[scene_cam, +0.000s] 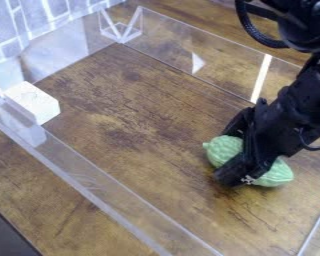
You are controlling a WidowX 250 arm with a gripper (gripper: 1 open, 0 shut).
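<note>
A pale green, bumpy, elongated object (274,172) lies on the wooden floor of a clear-walled enclosure at the lower right. My black gripper (234,153) is over it from above, its fingers open around the object's middle and hiding part of it.
A white block (32,103) sits in the left corner of the enclosure. Clear walls (85,191) border the wooden floor (136,115), whose middle and back are free. A grey cloth with a white brick pattern hangs at the back left.
</note>
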